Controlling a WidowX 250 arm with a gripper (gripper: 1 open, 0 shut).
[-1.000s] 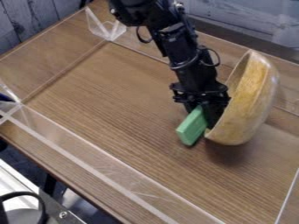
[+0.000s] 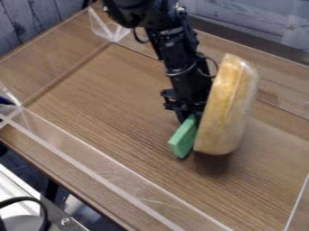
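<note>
My black gripper (image 2: 189, 110) reaches down from the top of the view to the middle right of the wooden table, shut on a green block (image 2: 182, 138) that hangs below its fingers. Right beside it a tan, oblong object (image 2: 225, 108), like a bowl or tray on edge, stands tilted upright and partly covers the gripper's right side. The fingertips are mostly hidden.
The table is bare to the left and in front. Clear plastic pieces sit on its left edge and far corner. A grey wall runs along the back, and a black cable lies at the lower left.
My gripper and the green block have moved left. The tan object has shifted left too and turned, showing more of its pale outer face and less of its hollow.
</note>
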